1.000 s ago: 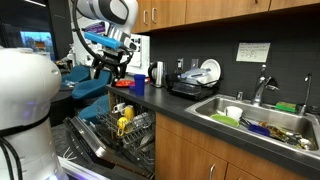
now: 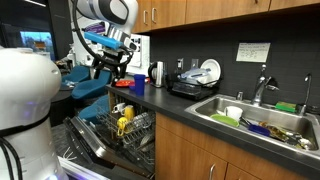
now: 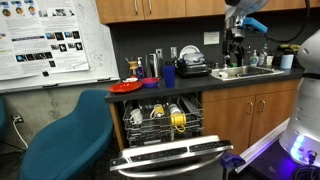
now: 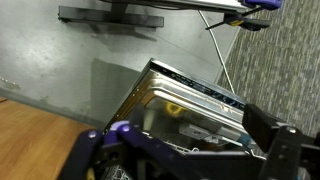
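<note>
High above the open dishwasher, my gripper (image 2: pixel 108 74) hangs empty and pointing down. In the wrist view its dark fingers (image 4: pixel 125 145) stand wide apart at the lower edge, with nothing between them. The dishwasher's door (image 3: pixel 170 157) is lowered, and its upper rack (image 3: pixel 148 130) shows behind it. A yellow item (image 2: pixel 124 122), perhaps a cup, hangs or sits at the rack's front; it is also visible in exterior view 2. Other dishes in the rack include a white mug and a second yellow one.
Along the counter (image 2: pixel 170 102) stand a blue container (image 2: pixel 139 85), a black dish rack (image 2: pixel 187 88) with a white plate, and red dishes (image 3: pixel 132 82). The sink (image 2: pixel 255 116) at right holds several utensils and a green item. Upper cabinets (image 2: pixel 205 15) overhang the counter. Teal chairs stand left.
</note>
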